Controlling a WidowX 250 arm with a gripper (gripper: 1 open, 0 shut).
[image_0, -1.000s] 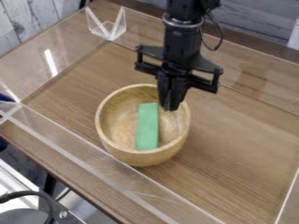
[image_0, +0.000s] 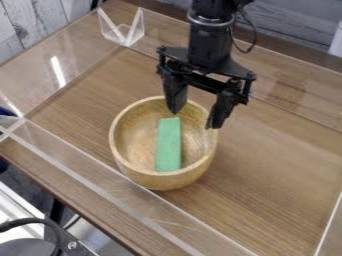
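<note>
A round tan bowl (image_0: 136, 160) sits on the wooden table with a green rectangular block (image_0: 168, 142) lying inside it, lengthwise toward the camera. My black gripper (image_0: 197, 107) hangs over the back of the bowl, open, its two dark fingers apart on either side above the rim, with nothing seen between them. The fingertips are above the far end of the green block.
The wooden table (image_0: 267, 190) is clear to the right and front right. A clear angular plastic piece (image_0: 123, 28) stands at the back left. A black cable (image_0: 27, 236) and dark floor show at the lower left edge.
The gripper has opened over the bowl, its fingers now more spread in view. The bowl and block look unmoved.
</note>
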